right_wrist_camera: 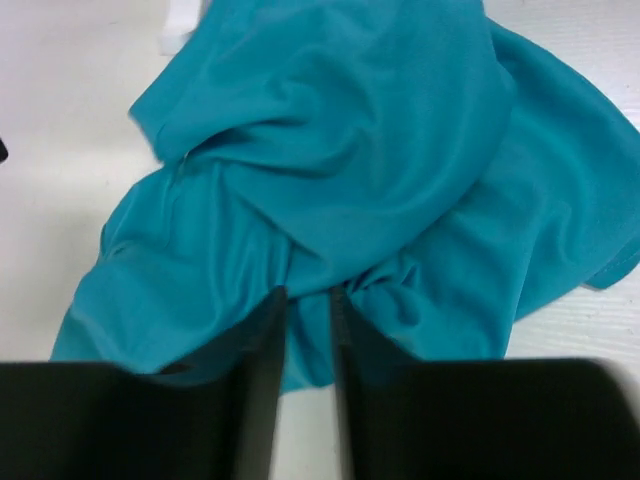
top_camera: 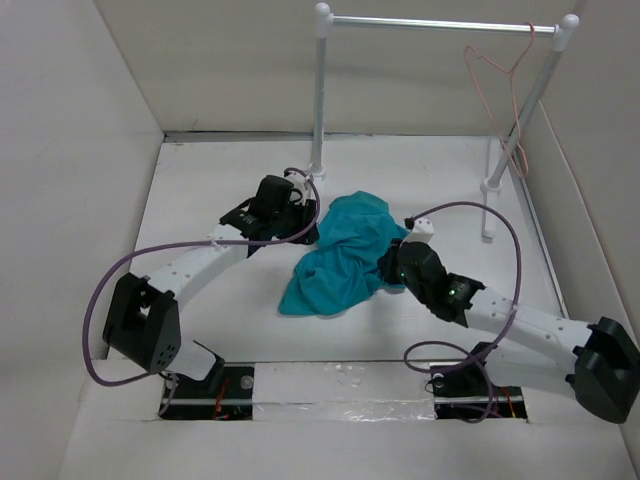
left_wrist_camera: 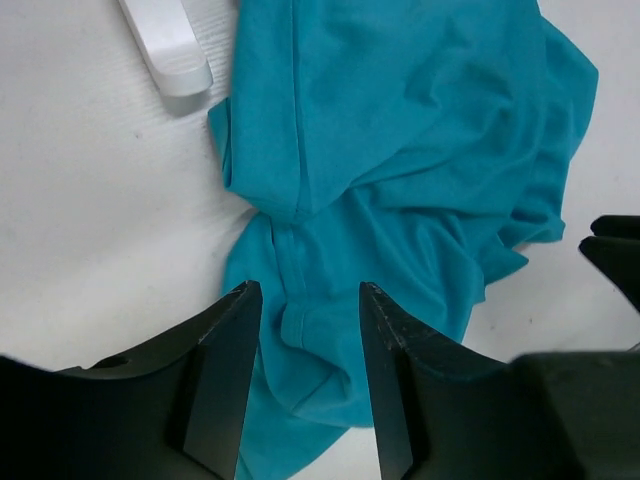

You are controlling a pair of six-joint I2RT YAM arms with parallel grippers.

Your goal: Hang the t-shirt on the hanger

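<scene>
A crumpled teal t-shirt (top_camera: pixel 340 255) lies on the white floor between the arms; it fills much of both wrist views (left_wrist_camera: pixel 400 120) (right_wrist_camera: pixel 340 150). My left gripper (top_camera: pixel 306 222) hangs over its left side; in the left wrist view its fingers (left_wrist_camera: pixel 210 380) are apart above the cloth, holding nothing. My right gripper (top_camera: pixel 390 262) is over the shirt's right edge, its blurred fingers open with nothing between them. A pink wire hanger (top_camera: pixel 512 80) hangs at the right end of the rail (top_camera: pixel 430 25).
A white rack stands at the back, its left post (top_camera: pixel 319 100) and foot just behind my left gripper, its right post (top_camera: pixel 540 85) near the right wall. Walls enclose the floor at left, back and right.
</scene>
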